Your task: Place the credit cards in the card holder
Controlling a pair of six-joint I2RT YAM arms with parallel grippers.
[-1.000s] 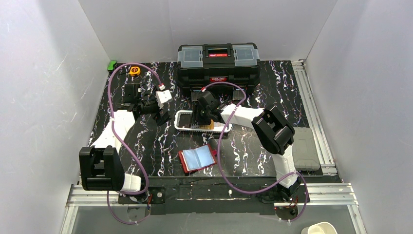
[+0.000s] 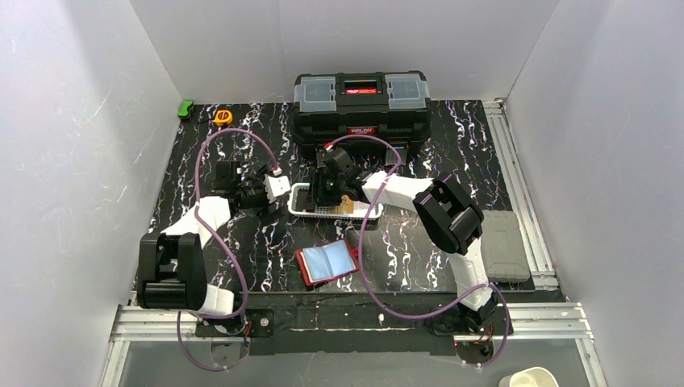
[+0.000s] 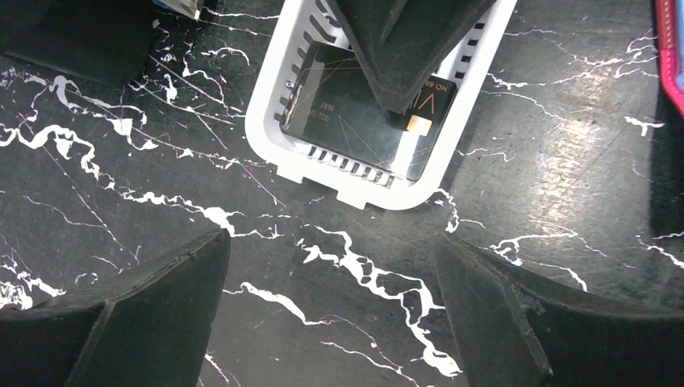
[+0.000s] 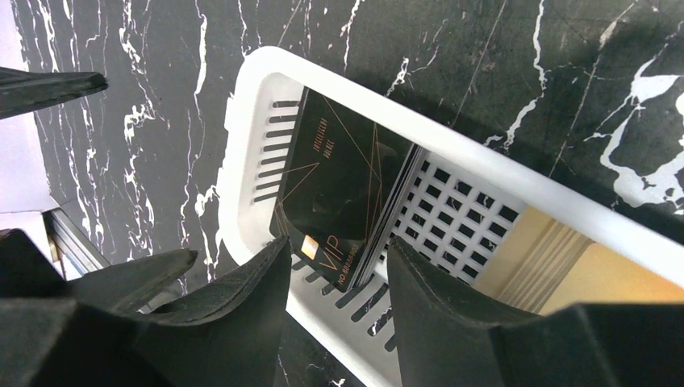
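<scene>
In the top view, a white basket (image 2: 375, 211) holds the cards. A stack of black cards (image 4: 339, 177) lies in one end of it, and gold cards (image 4: 621, 278) sit beyond a bare stretch of grid. The card holder (image 2: 328, 260), red-edged with light-blue pages, lies spread in front of the basket. My right gripper is over the black cards' edge, its fingers parted with no card clearly between them. Just left of the basket, my left gripper is wide open over bare table. Whether the right fingertips touch the black cards is unclear.
A black toolbox (image 2: 361, 113) stands behind the basket. An orange tape measure (image 2: 223, 118) and a green item (image 2: 185, 109) lie at the back left; a grey case (image 2: 502, 246) is at the right. Both gripper tips are close together at the basket's left end.
My left arm has come forward and slightly right, toward the basket's left end. The right gripper has shifted a little left over the basket. The holder has stayed in place.
</scene>
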